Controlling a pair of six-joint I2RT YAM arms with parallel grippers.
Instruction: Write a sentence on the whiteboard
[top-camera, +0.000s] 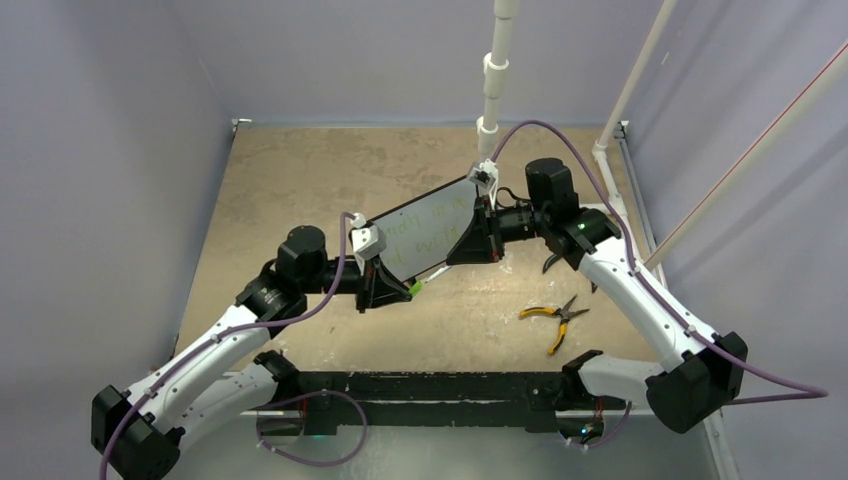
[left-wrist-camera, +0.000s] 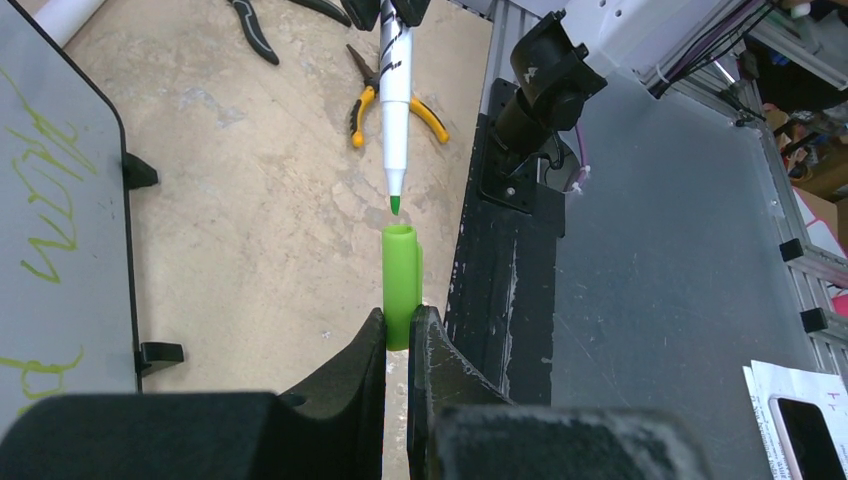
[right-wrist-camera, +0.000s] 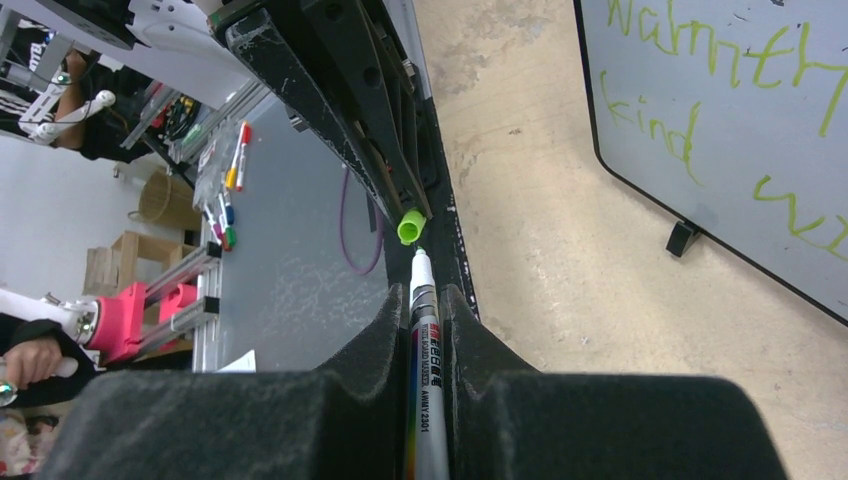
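Note:
A small whiteboard (top-camera: 418, 232) with yellow-green handwriting, including "warmth" and "kind" in the right wrist view, rests on the table behind both grippers. My left gripper is shut on a bright green cap (left-wrist-camera: 402, 275), its open mouth facing the marker. The white marker (left-wrist-camera: 396, 130) is held by my right gripper, which is shut around its barrel. In the left wrist view the marker's green tip (left-wrist-camera: 395, 205) sits just above the cap's mouth, apart from it by a small gap.
Yellow-handled pliers (top-camera: 556, 318) lie on the table to the right, with another dark-handled tool (top-camera: 552, 262) partly hidden behind the right arm. The table's front middle (top-camera: 440, 335) is clear. A white post (top-camera: 492, 90) rises behind the board.

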